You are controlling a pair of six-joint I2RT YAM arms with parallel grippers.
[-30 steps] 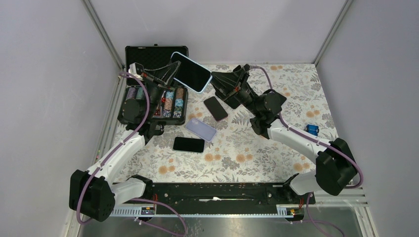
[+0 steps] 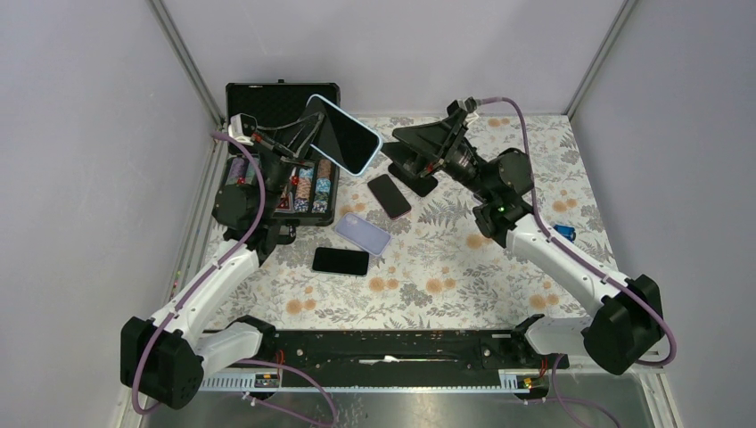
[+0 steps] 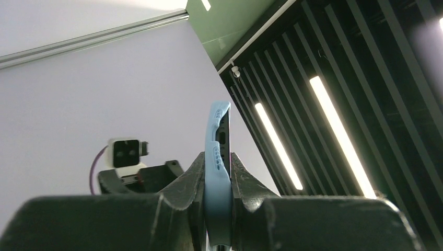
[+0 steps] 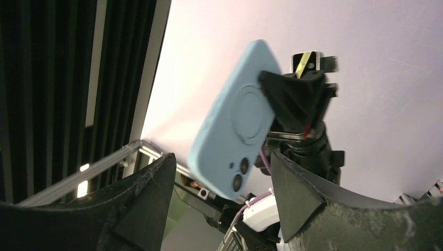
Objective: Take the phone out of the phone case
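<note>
A black-screened phone [image 2: 348, 135] in a light blue case [image 4: 230, 123] is held tilted above the table. My left gripper [image 2: 314, 132] is shut on its far-left end. In the left wrist view the case [image 3: 217, 201] stands edge-on between the fingers, with a dark strip of the phone [image 3: 224, 138] showing beside the blue edge; how far the two are separated there I cannot tell. My right gripper [image 2: 390, 144] is open and empty, just off the phone's right end. The right wrist view shows the case's back, camera end toward me, beyond my parted fingers [image 4: 146, 201].
Below lie a black phone [image 2: 341, 261], a pale lilac case [image 2: 363, 234], a dark phone [image 2: 390, 196] and a black item [image 2: 417, 181]. An open box [image 2: 283, 96] stands at the back left; a small blue object [image 2: 564, 233] is at the right. The table's front middle is clear.
My right gripper has drawn back from the phone's right end, its arm shifting right and its fingers parting. The left gripper and the phone have hardly moved.
</note>
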